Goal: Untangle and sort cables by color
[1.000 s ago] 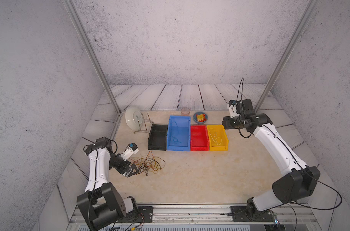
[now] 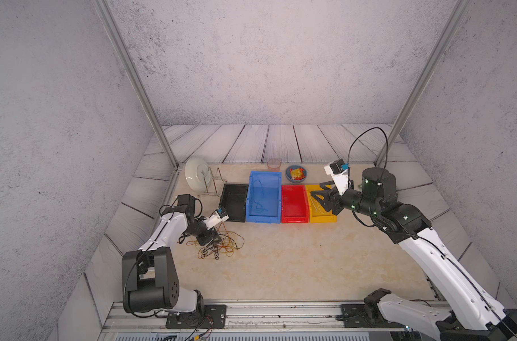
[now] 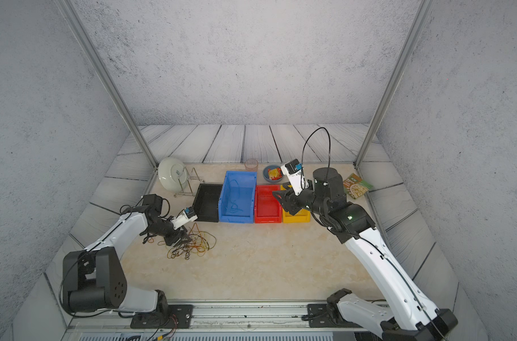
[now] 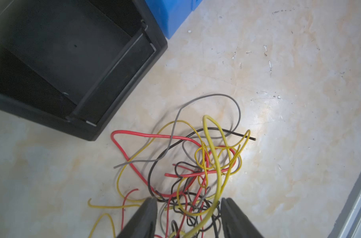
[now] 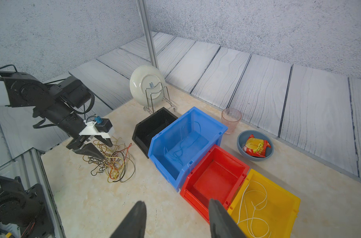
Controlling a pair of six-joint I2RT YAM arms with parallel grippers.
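Note:
A tangled heap of red, yellow, black and grey cables (image 4: 204, 166) lies on the table in front of the black bin (image 4: 121, 75). Over this heap is my left gripper, its fingers apart; strands pass between the fingers in the left wrist view, but no grip on them shows. My right gripper is open with no cable between its fingers, up near the yellow bin (image 5: 285, 198). White cables (image 5: 263, 204) lie in that yellow bin. The blue bin (image 5: 216, 123) holds a blue cable (image 5: 182, 146). The red bin (image 5: 218, 178) looks empty.
Behind the bins stand a plate (image 5: 142, 85) in a wire rack, a pink clear cup (image 5: 231, 117) and a grey bowl (image 5: 267, 152) with a red-yellow packet. A printed packet (image 3: 356, 185) lies far right. The table's front middle is clear.
The left gripper has moved right and over the cable heap. My right arm has swung forward and left, its gripper now over the yellow bin and open.

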